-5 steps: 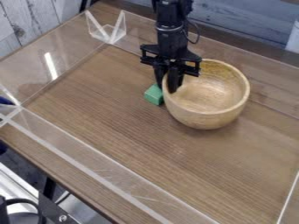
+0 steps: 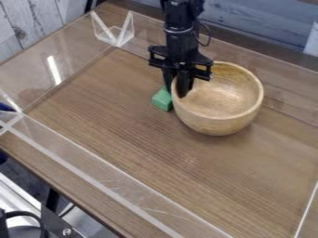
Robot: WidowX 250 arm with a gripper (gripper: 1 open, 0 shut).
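Note:
A large tan bowl sits at the centre right of the wooden table. The black arm comes down from the top, and its gripper is at the bowl's left rim, shut on it as far as shows; the fingertips are partly hidden. A green block lies just left of the bowl, beside its rim, partly covered.
A clear plastic V-shaped piece stands at the upper left. The lower half and left of the table are clear. The table's edge runs along the left, with dark items beyond it at the lower left.
The gripper and bowl have shifted very slightly; otherwise little differs.

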